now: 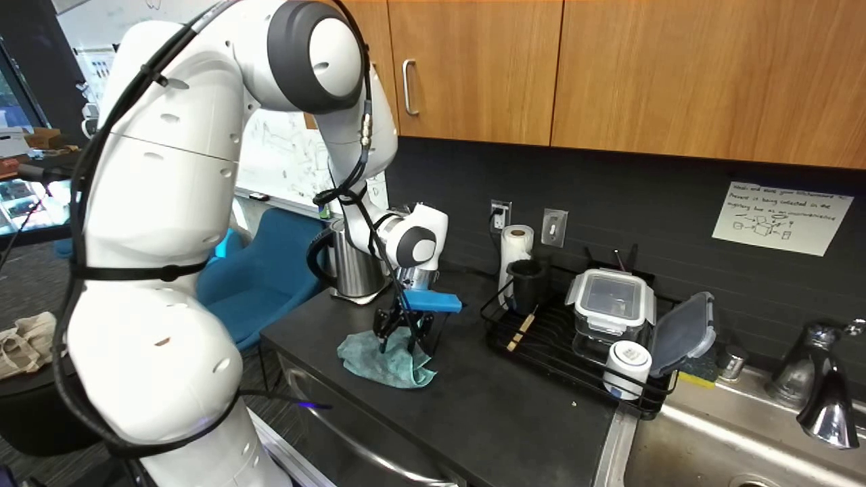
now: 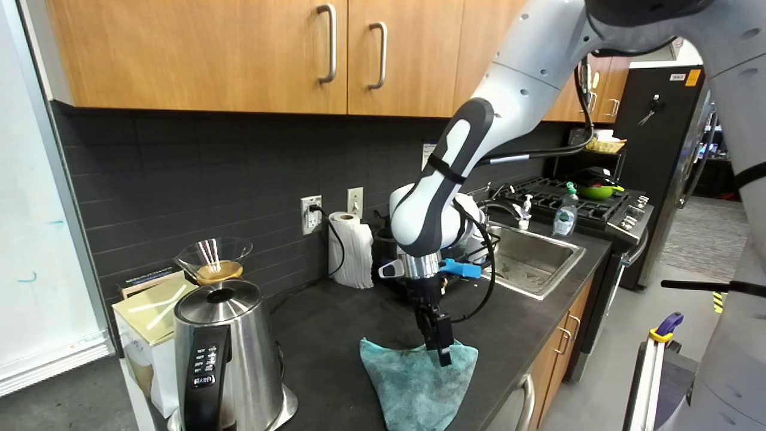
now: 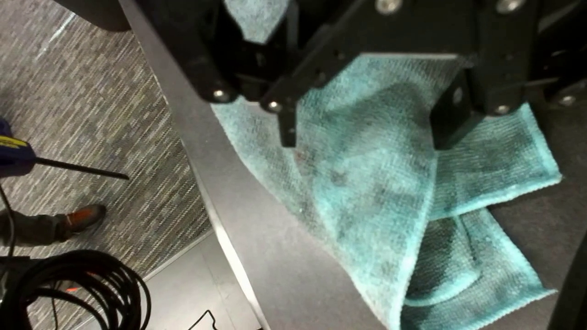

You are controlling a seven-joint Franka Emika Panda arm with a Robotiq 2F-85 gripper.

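Note:
A teal cloth (image 3: 374, 165) lies crumpled and folded over itself on the dark counter near its front edge. In exterior view 1 the cloth (image 1: 385, 361) is partly covered by my gripper (image 1: 398, 342), which points down at it. From the other side, the cloth (image 2: 423, 384) spreads below and around my gripper (image 2: 441, 352). The wrist view has my gripper open, its two fingers well apart, with cloth visible across the gap. Whether the fingertips touch the cloth is hard to tell.
A steel kettle (image 1: 357, 264) stands behind the arm at the counter's end. To the right are a black dish rack (image 1: 560, 349) with containers and the sink (image 1: 690, 438). Counter between cloth and rack is clear. A paper towel roll (image 2: 350, 251) stands by the wall.

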